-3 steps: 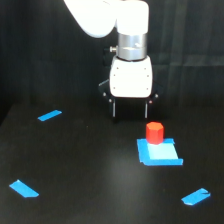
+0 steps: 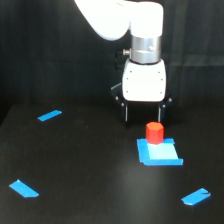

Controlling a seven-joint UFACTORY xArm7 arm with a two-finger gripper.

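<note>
A small red block (image 2: 154,132) stands upright at the back of a white square (image 2: 162,153) framed by blue tape, right of centre. My white arm reaches down from the top, and its gripper (image 2: 146,118) hangs just behind and slightly left of the red block, seemingly above the table. Its thin dark fingers stand wide apart, hard to make out against the black background. Nothing shows between them. Whether either finger touches the block cannot be told.
Strips of blue tape lie on the black table (image 2: 90,150): a far-left strip (image 2: 50,115), a near-left strip (image 2: 24,188) and a near-right strip (image 2: 196,197). The left and middle of the table are clear.
My arm and gripper have moved right and slightly lower, closer to the red block. The fingers remain apart. Block, white square and tape strips have not moved.
</note>
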